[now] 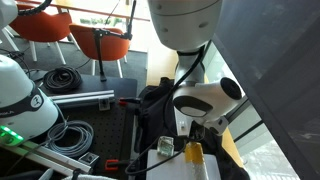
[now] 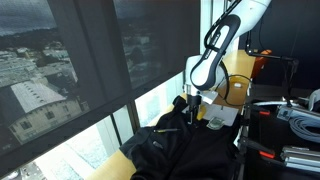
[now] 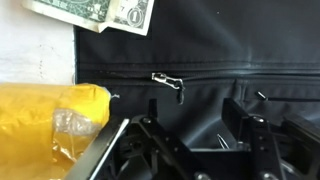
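Black fabric (image 3: 120, 55) with a zipper seam running across it fills most of the wrist view. A small silver zipper pull (image 3: 169, 80) lies on that seam, just beyond my gripper. The fingers stand apart on either side of an empty-looking gap; the zipper pull is ahead of them rather than visibly between them. In exterior view 2, the same gripper (image 2: 191, 106) hangs low over the dark fabric (image 2: 165, 150). Whether its tips touch the cloth cannot be told.
A yellow object (image 3: 45, 130) with a clear patch lies to the left, on or beside a white surface (image 1: 205, 172). Banknotes (image 3: 125, 12) lie at the far edge of the wrist view. Coiled cables (image 1: 70, 138) lie away from the fabric, in exterior view 1.
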